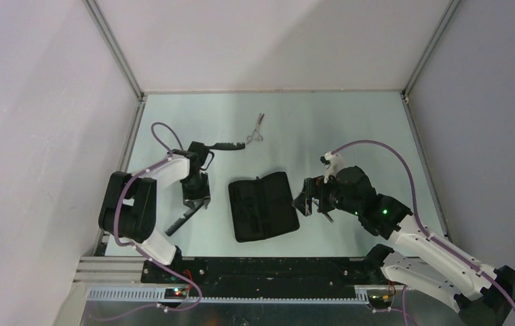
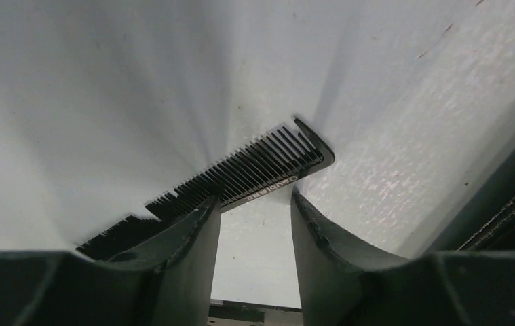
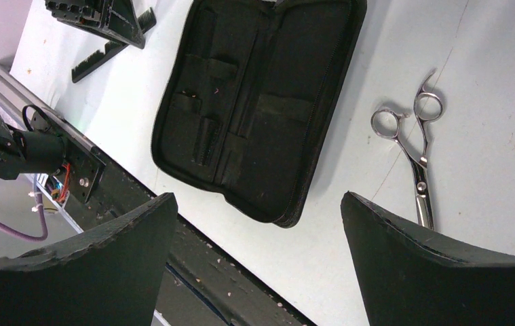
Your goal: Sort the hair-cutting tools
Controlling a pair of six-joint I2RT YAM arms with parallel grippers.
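Note:
My left gripper is part open, low over a black fine-toothed comb [image 2: 261,173] that lies diagonally on the white table, its left fingertip at the comb's edge. An open black zip case [image 1: 263,207] with elastic loops lies in the middle. A second comb [image 1: 222,146] and silver scissors [image 1: 256,129] lie behind it. Right of the case, in the right wrist view, lie more scissors [image 3: 423,190]. My right gripper hangs open above the table beside the case, nothing between its fingers.
The back right of the table [image 1: 356,119] is clear. A dark rail [image 1: 275,275] runs along the front edge, and walls enclose the left, back and right.

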